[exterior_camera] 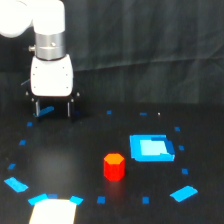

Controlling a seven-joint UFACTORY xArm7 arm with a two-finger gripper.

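Observation:
A red hexagonal block stands on the black table, right of centre and towards the front. My white gripper hangs at the far left, well behind the block and apart from it. Its two dark fingers are spread wide, and nothing shows between them. Behind and to the right of the block lies a blue square with a white patch inside it.
Blue tape strips and small blue marks are scattered over the table. A bright white-yellow piece lies at the front left edge. Bare black surface separates the gripper from the red block.

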